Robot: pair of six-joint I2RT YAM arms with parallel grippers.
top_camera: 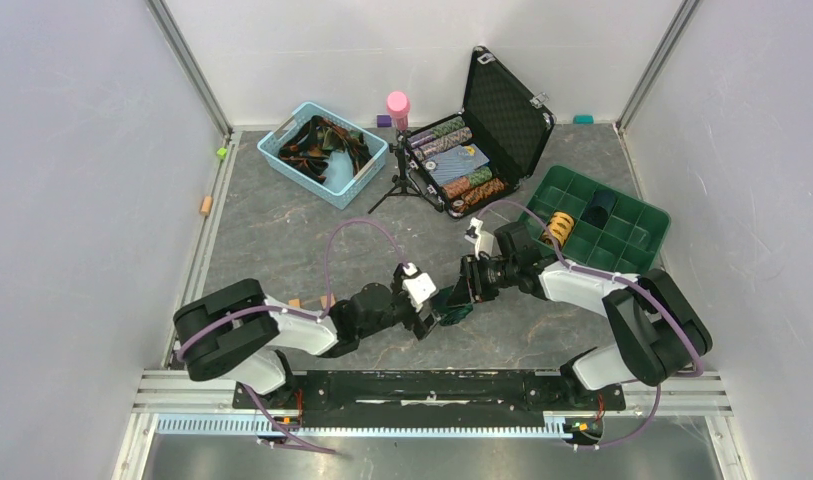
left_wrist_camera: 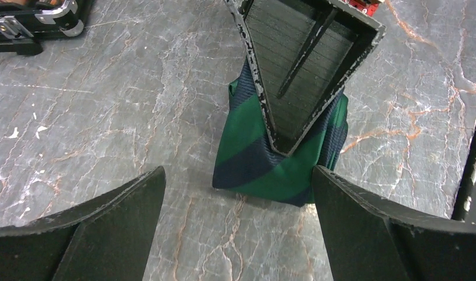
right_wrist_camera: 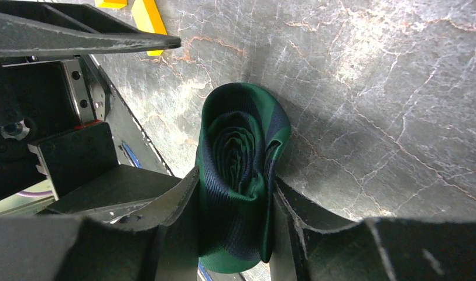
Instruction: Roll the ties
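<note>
The green and navy striped tie [right_wrist_camera: 241, 129] is wound into a roll, its coiled end showing in the right wrist view. My right gripper is shut on this roll, a finger on each side. From the left wrist view, the tie [left_wrist_camera: 247, 158] looks like a flat-sided bundle low over the floor, partly hidden by a right finger. My left gripper stands open just left of the tie, nothing between its fingers. In the top view the left gripper [top_camera: 425, 322] is close beside the tie [top_camera: 452, 306].
At the back left, a blue basket [top_camera: 274, 162] holds dark and orange ties. An open case [top_camera: 512, 115] and a tripod [top_camera: 402, 170] stand at the back middle. A green divided box [top_camera: 607, 250] at right holds a yellow-black roll [top_camera: 559, 228] and a dark roll [top_camera: 599, 208].
</note>
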